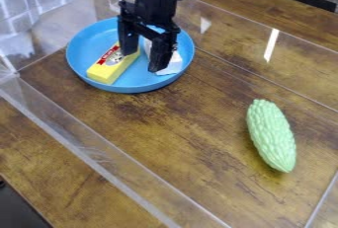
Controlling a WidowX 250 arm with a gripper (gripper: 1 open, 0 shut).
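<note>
A blue round plate (98,37) sits at the upper middle of the table. On its left side lies a yellow box with a red and white label (109,66). A white object (169,64) lies on the right side of the plate, partly hidden by my black gripper (142,46). The gripper hangs over the plate, just right of the yellow box, with its fingers apart. A long pale green vegetable (271,133) lies on the wood at the right, away from the plate.
The wooden table (158,163) is clear in the middle and front. A clear plastic wall or edge runs along the left side and lower left.
</note>
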